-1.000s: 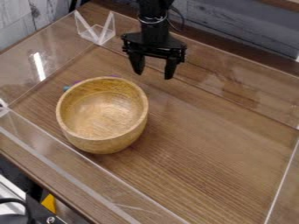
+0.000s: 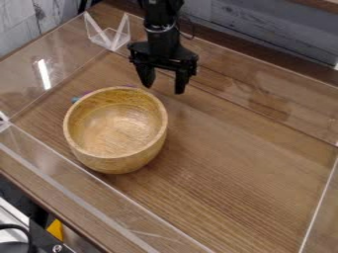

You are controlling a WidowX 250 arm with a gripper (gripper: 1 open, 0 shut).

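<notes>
The black robot arm (image 2: 161, 35) reaches down from the top of the view. Its gripper (image 2: 162, 77) stands open, fingers pointing down over the wooden table, with no object visible between them. A large tan bowl (image 2: 115, 129) lies in the left middle, below and left of the gripper, and looks empty. Small thin coloured items (image 2: 83, 96) lie just left of the bowl's upper rim; they are too small to identify.
A clear wire-like or plastic stand (image 2: 109, 30) is at the back left. The wooden table (image 2: 238, 168) is bare across the right and front. A dark object with yellow shows at the lower left edge.
The arm and gripper have shifted slightly to the left and turned a little. The bowl has stayed in place.
</notes>
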